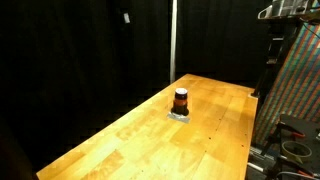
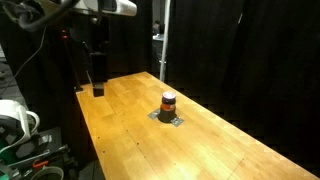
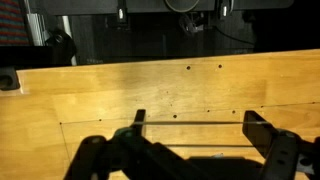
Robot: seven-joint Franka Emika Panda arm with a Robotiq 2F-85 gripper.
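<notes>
A small dark jar [image 1: 180,98] with a red-orange band and a pale top stands upright near the middle of the wooden table. Under it lies a flat grey piece [image 1: 178,117], also visible at the jar's foot in the second exterior view. My gripper [image 2: 97,91] hangs above the table's edge, well apart from the jar [image 2: 168,107]. In the wrist view the two dark fingers [image 3: 140,118] are spread wide, so the gripper is open. Thin grey lines cross between them; I cannot tell what these are. The jar is outside the wrist view.
Bare tabletop [image 2: 205,150] surrounds the jar on all sides. Black curtains [image 1: 90,60] hang behind, with a pale pole [image 1: 173,40] rising at the back. Beyond the table's edge are cables and dark equipment [image 1: 295,150] on the robot's side.
</notes>
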